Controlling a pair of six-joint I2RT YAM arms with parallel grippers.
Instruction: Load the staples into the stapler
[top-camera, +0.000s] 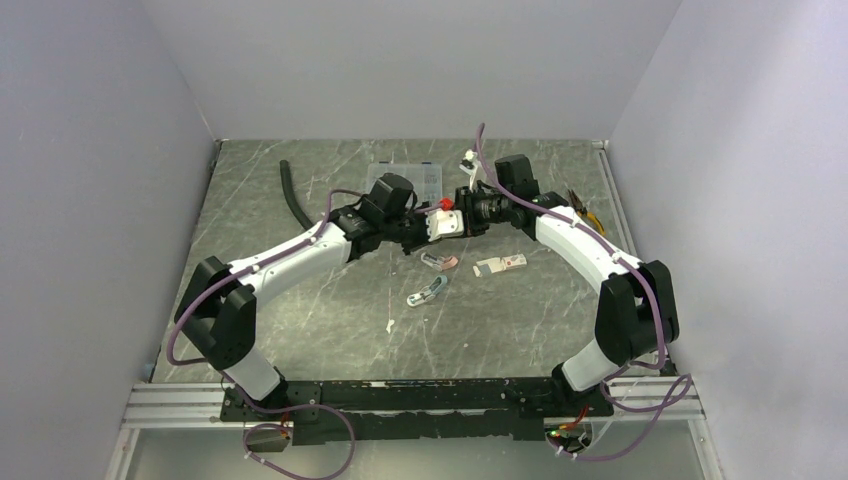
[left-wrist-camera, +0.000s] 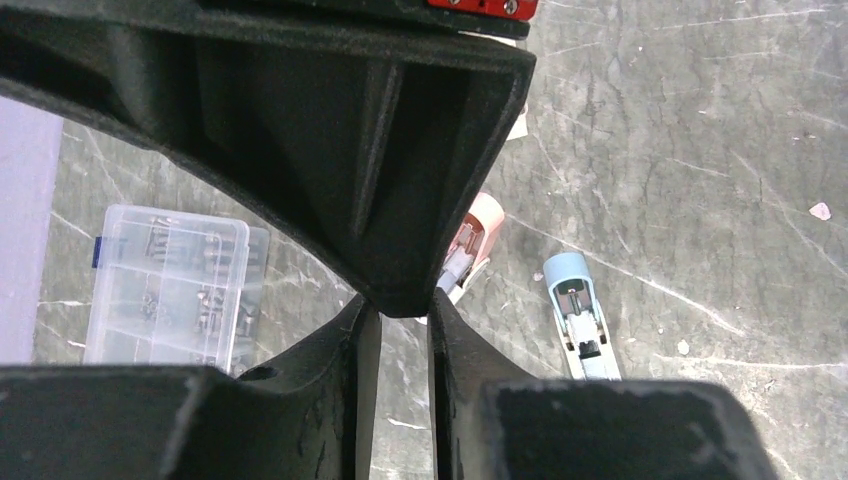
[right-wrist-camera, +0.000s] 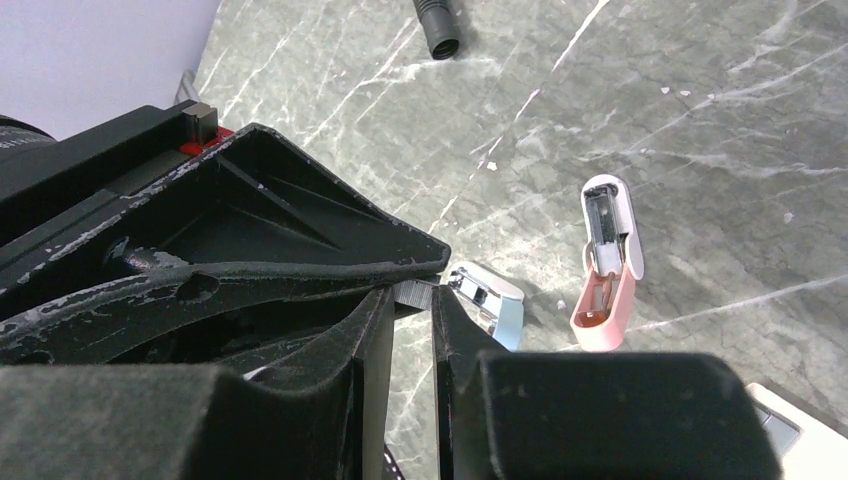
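Note:
A small grey strip of staples (right-wrist-camera: 413, 293) shows in the right wrist view, at the tips of the left gripper's black fingers (right-wrist-camera: 330, 235), which are shut on it. My right gripper meets that strip from the right, one fingertip at each side; whether it presses on it cannot be told. In the left wrist view my left gripper has its tips hidden behind a right finger (left-wrist-camera: 400, 200), and the strip is out of sight there. Below lie two staplers with their inner channels exposed, a pink one (right-wrist-camera: 605, 290) and a light blue one (right-wrist-camera: 508, 318).
The white staple box (top-camera: 500, 265) lies right of the staplers. A clear compartment case (left-wrist-camera: 165, 285) stands behind the grippers. A black tube (top-camera: 292, 200) is at the back left, and orange-handled pliers (top-camera: 590, 216) at the back right. The front of the table is mostly free.

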